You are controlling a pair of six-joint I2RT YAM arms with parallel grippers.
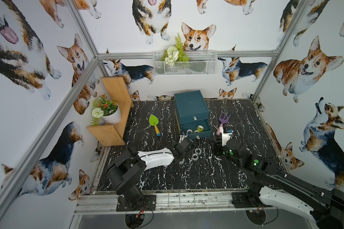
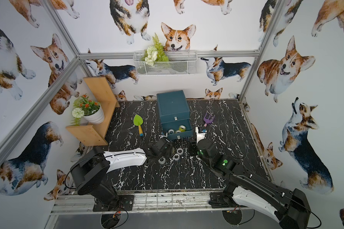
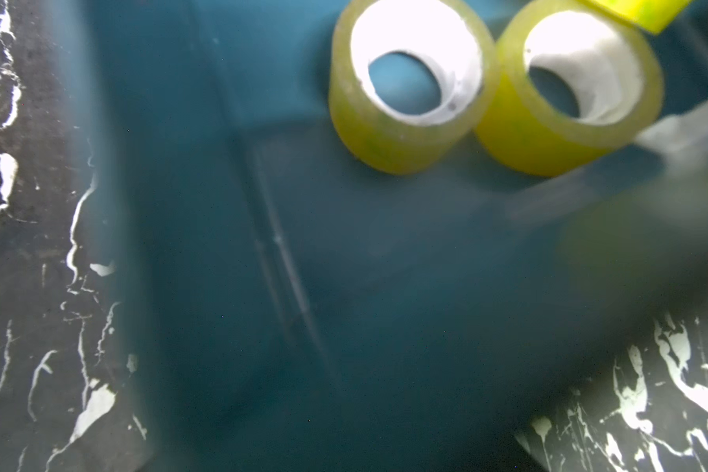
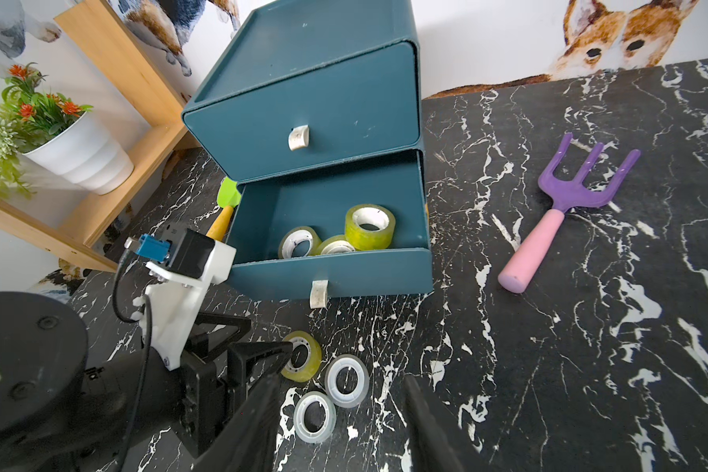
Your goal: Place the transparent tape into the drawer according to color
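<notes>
The lower drawer (image 4: pixel 330 275) of the teal cabinet (image 4: pixel 306 86) stands pulled out. Inside it lie three yellowish tape rolls, one (image 4: pixel 369 228) resting higher than the others. In front of the drawer, my left gripper is shut on a yellow tape roll, low by the table; the left wrist view shows no fingers, only the drawer's inside and tape rolls (image 3: pixel 401 145). Two clear-white rolls (image 4: pixel 361 381) lie touching on the table, and another roll (image 2: pixel 162 161) is beside the left arm. To their right, my right gripper is open and empty.
A purple fork with pink handle (image 4: pixel 533 251) lies right of the cabinet, and a green trowel (image 1: pixel 153 121) left of it. A wooden shelf (image 1: pixel 120 103) with a potted plant stands at the left. The table's front area is clear.
</notes>
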